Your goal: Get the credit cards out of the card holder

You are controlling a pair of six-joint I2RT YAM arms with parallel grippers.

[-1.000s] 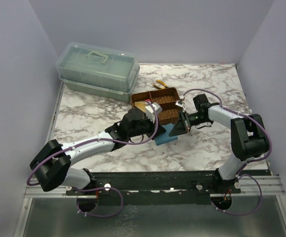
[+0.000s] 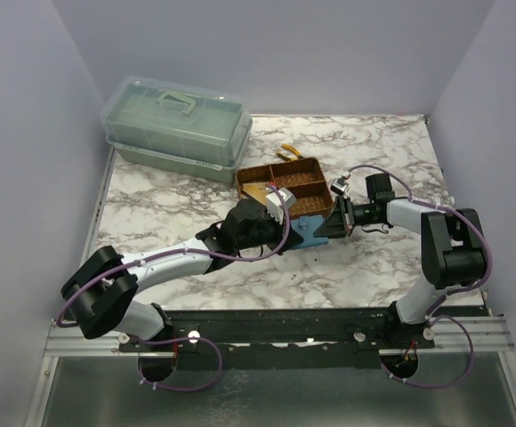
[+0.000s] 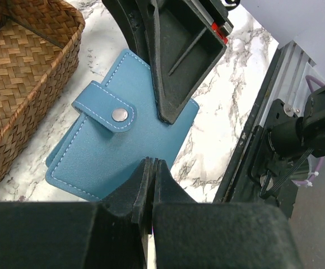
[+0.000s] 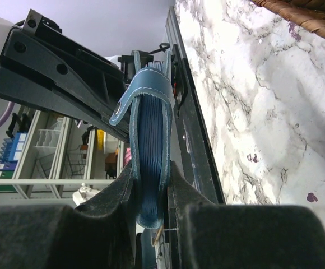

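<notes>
A blue stitched card holder (image 2: 307, 229) with a snap strap (image 3: 105, 106) is held upright between my two grippers in front of the brown basket. My right gripper (image 2: 332, 222) is shut on it, seen at its upper right in the left wrist view. My left gripper is shut at the holder's lower part; whether anything is between its fingertips is hard to see. The right wrist view shows the holder (image 4: 151, 145) edge-on, with a stack of thin sleeves inside; no card is clearly distinguishable.
A divided woven basket (image 2: 298, 167) lies just behind the grippers, with yellow-handled pliers (image 2: 291, 151) beyond it. A lidded green plastic box (image 2: 173, 124) sits at back left. The marble table is clear at left and front right.
My right gripper has moved rightward with the card holder, whose visible blue face has shifted slightly right. The left gripper has shifted only slightly.
</notes>
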